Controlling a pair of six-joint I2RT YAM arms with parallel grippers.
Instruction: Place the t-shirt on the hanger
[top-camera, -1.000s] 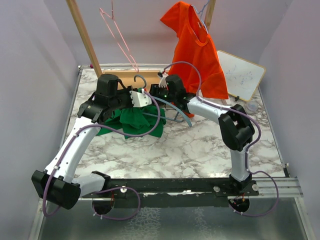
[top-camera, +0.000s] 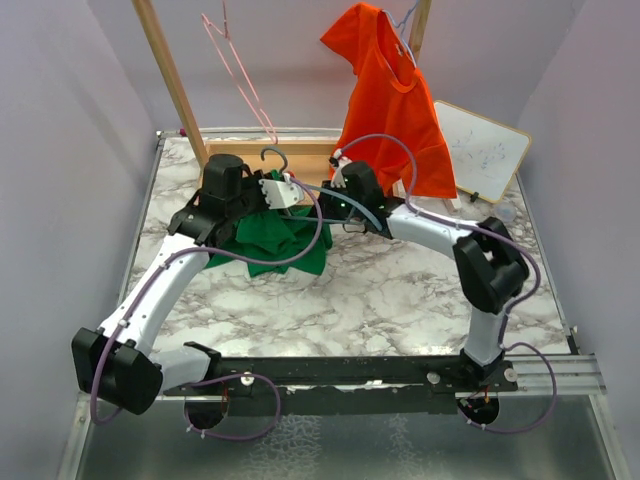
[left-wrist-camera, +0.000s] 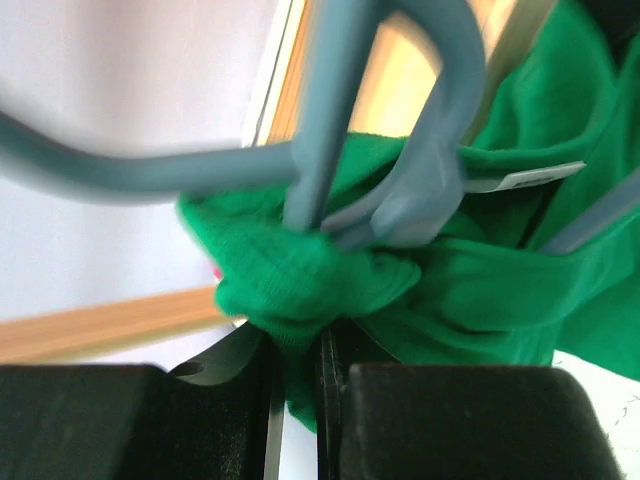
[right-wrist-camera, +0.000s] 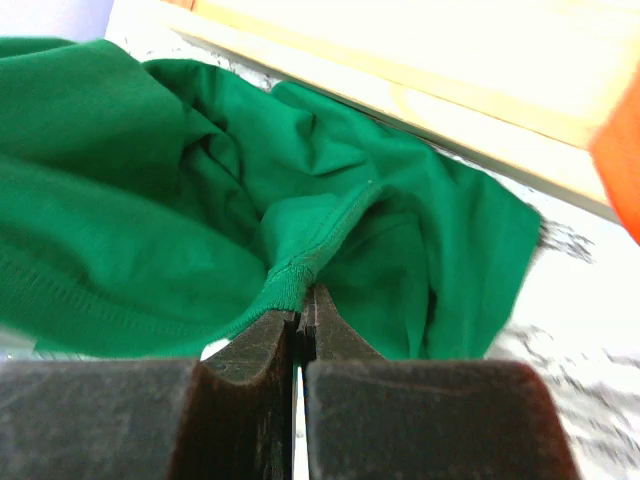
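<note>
The green t-shirt (top-camera: 275, 240) is bunched beneath both arms. A grey-blue hanger (top-camera: 350, 200) is threaded into it; close up, the hanger (left-wrist-camera: 335, 100) passes into the green cloth (left-wrist-camera: 290, 270). My left gripper (top-camera: 262, 200) is shut on a bunched part of the shirt. My right gripper (top-camera: 333, 200) is shut at a folded green edge (right-wrist-camera: 320, 235); whether cloth is pinched between the fingertips is hard to tell.
An orange shirt (top-camera: 390, 110) hangs on a hanger at the back right. An empty pink hanger (top-camera: 245, 80) hangs at the back left beside a wooden post (top-camera: 165, 70). A whiteboard (top-camera: 480, 150) stands at right. The front of the table is clear.
My right gripper has moved slightly down and toward the front, with the arm shifted a little right. My left gripper is nearly still.
</note>
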